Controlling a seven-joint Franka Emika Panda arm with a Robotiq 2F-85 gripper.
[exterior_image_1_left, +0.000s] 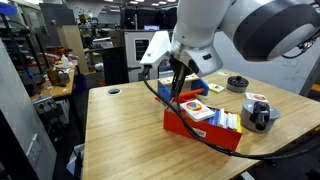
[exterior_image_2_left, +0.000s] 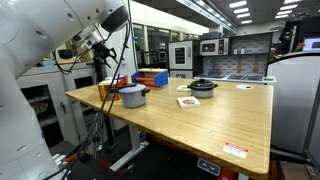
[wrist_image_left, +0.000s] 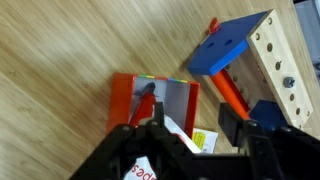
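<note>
My gripper stands open in the wrist view, nothing between its dark fingers. Below it sits a red open box (wrist_image_left: 120, 100) holding a red item with a dark end (wrist_image_left: 147, 103) and a white packet with red lettering (wrist_image_left: 143, 168). Part of the box is hidden behind the gripper. In exterior view 1 the gripper (exterior_image_1_left: 176, 92) hangs above the red box (exterior_image_1_left: 195, 138), in which colourful packets (exterior_image_1_left: 226, 119) stand.
A blue-and-wood toolbox (wrist_image_left: 246, 52) stands close by the red box. The grey pot (exterior_image_1_left: 260, 114) is right of the box, a darker pot (exterior_image_1_left: 237, 83) farther back. Bare wooden table (exterior_image_1_left: 125, 125) lies left of the box. A black cable (exterior_image_1_left: 215, 150) hangs in front of it.
</note>
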